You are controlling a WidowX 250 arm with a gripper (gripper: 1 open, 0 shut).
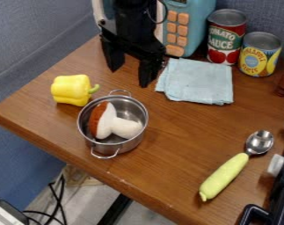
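Observation:
My black gripper (pixel 130 54) is raised over the back of the table, its two dark fingers spread wide apart with nothing visible between them. Below and in front of it, a steel pot (pixel 132 111) holds a white and orange-brown food item (pixel 106 121). A yellow bell pepper (pixel 71 89) lies to the left of the pot. On the right, a spoon with a pale yellow-green handle (pixel 224 176) lies on the wooden table (pixel 168 176).
A folded light blue cloth (pixel 197 83) lies behind the pot. A tomato sauce can (pixel 225 39), a yellow can (pixel 259 54) and a teal appliance (pixel 187 22) stand at the back. Dark objects line the right edge.

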